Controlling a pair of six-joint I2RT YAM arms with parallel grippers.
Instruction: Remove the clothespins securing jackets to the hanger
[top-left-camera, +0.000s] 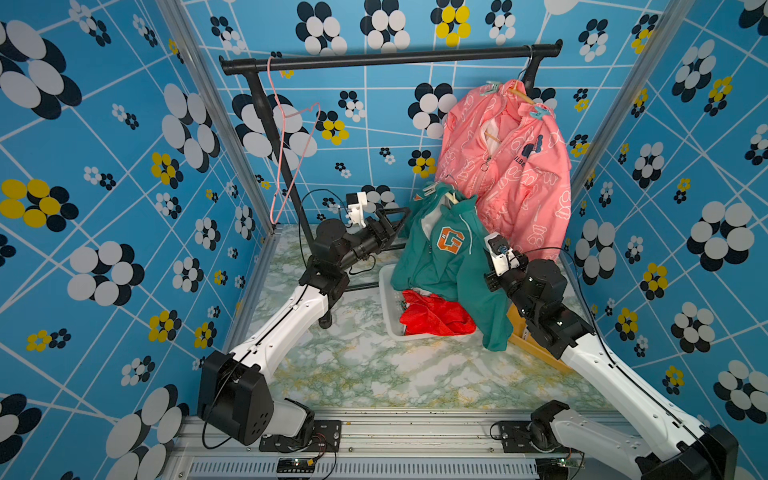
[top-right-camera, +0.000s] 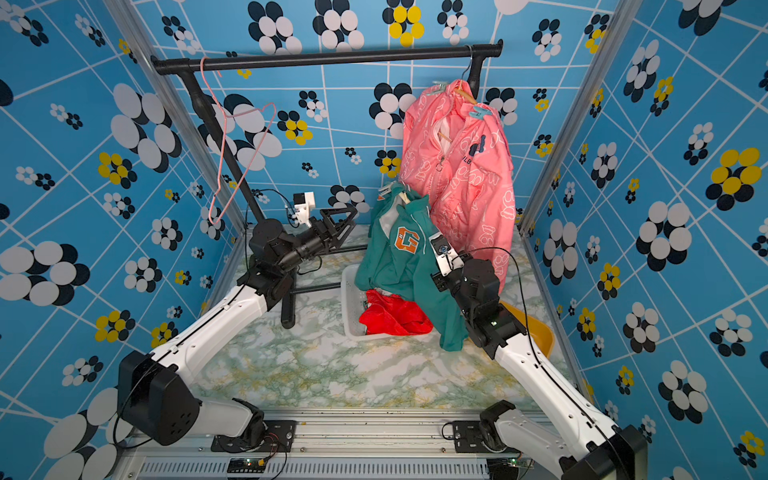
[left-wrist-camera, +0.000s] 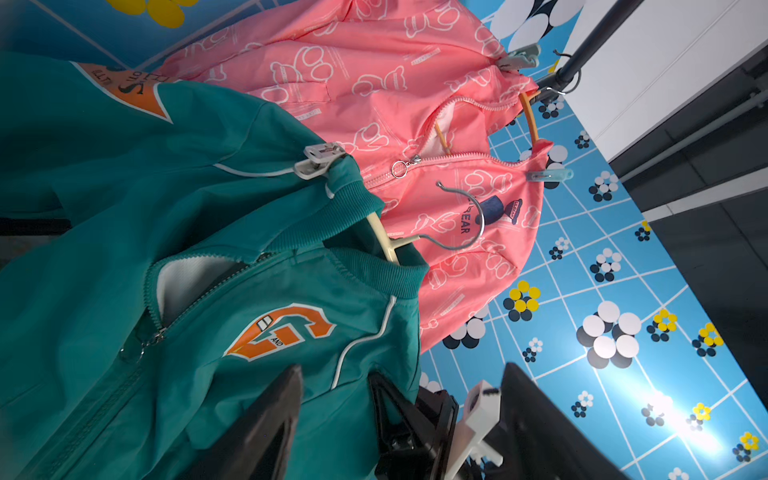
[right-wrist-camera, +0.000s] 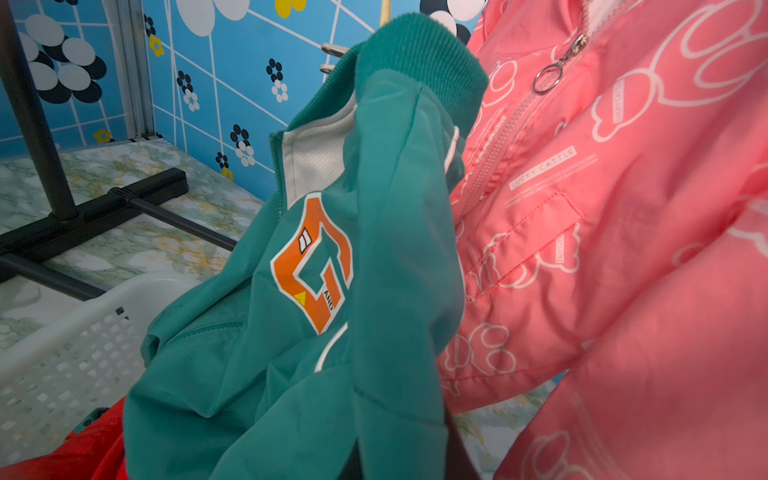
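The green jacket hangs off the rack on a cream hanger, whose metal hook is free in the air. A grey clothespin clips one shoulder near its collar. No pin shows on the other shoulder in the left wrist view. My right gripper is shut on the green jacket, at its side below the letter patch. My left gripper stands open, left of the jacket's collar, nothing between its fingers. On the rack, the pink jacket has two pins, a grey-green clothespin and a blue clothespin.
A white basket with red cloth stands below the green jacket. A yellow tray sits behind the right arm. An empty pink hanger hangs at the rack's left. The table front is clear.
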